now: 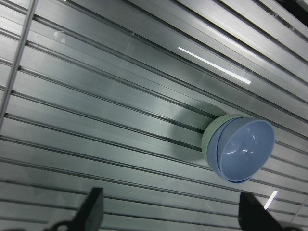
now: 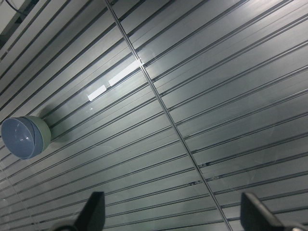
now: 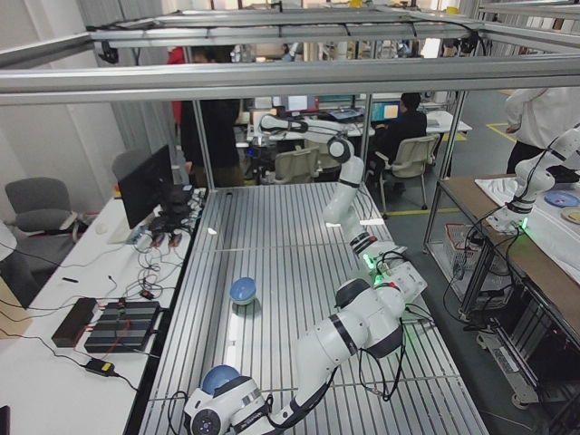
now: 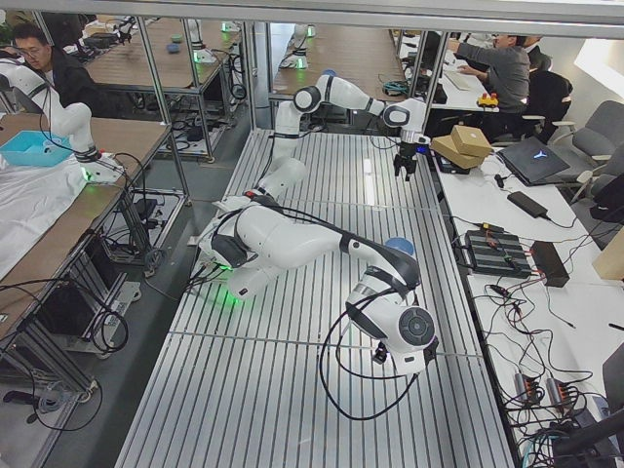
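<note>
Blue bowls (image 1: 243, 149) nested in a pale green bowl (image 1: 211, 125) sit on the slatted table right of centre in the left wrist view, and at the left in the right wrist view (image 2: 19, 137). My left gripper is open above the table, the bowls beyond its fingers; in the camera right view it (image 4: 406, 166) is at the far end. My right gripper is open high over the table, nothing between its fingers. In the camera left view another blue object (image 3: 220, 379) is partly hidden behind the near arm.
The table (image 3: 208, 326) is mostly clear. A desk (image 3: 54, 390) with monitor, cables and black boxes runs along one side; another bench (image 3: 553, 272) with an arm stands opposite. Aluminium frame bars cross overhead.
</note>
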